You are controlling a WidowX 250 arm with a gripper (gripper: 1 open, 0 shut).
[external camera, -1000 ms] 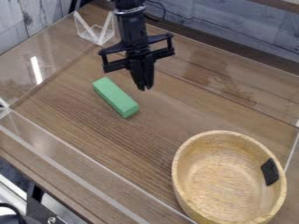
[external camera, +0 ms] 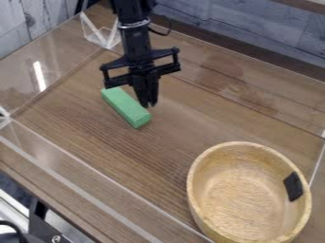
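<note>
A black arm reaches down from the top centre to my gripper, which hangs just above and to the right of a green rectangular block lying on the wooden table. Nothing shows between the fingers; whether they are shut is hard to see, though they look close together at the tip.
A large round beige container with a dark patch on its rim fills the lower right. The wooden table is clear elsewhere except for a transparent container at the back left, with its edge along the lower left.
My gripper has moved down and a little left, closer to the green block, which lies where it was.
</note>
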